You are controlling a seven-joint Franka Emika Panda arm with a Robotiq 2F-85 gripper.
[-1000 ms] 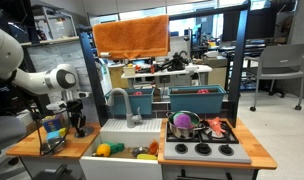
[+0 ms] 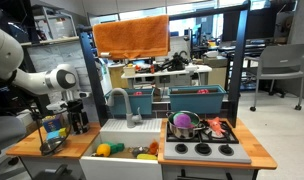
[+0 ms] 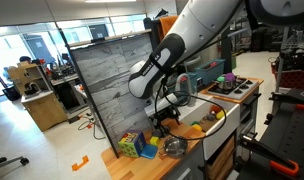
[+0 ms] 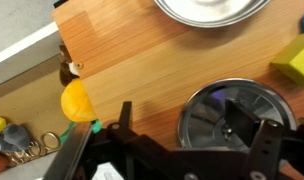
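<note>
My gripper has its dark fingers apart at the bottom of the wrist view, over a round dark object with a pale rim (image 4: 184, 108), perhaps a pot or lid. The fingers partly cover it, and whether they touch it I cannot tell. In exterior view 2 the gripper hangs low over the left wooden counter, by the marble-like panel. A silver bowl (image 4: 207, 12) sits on the wood beyond the dark object; it also shows as a metal bowl (image 3: 175, 147) in exterior view 2. A yellow block (image 4: 295, 60) lies to the right.
Orange-yellow toy (image 4: 78, 101) lies in the sink near the counter edge. The sink (image 2: 122, 134) holds colourful toy items. A stove (image 2: 205, 150) with a pot (image 2: 184, 129) stands right of it. A blue box and yellow blocks (image 3: 130, 145) crowd the counter's near end.
The arm at the left counter has shifted only slightly, with the gripper staying low there. The sink and stove items look unmoved.
</note>
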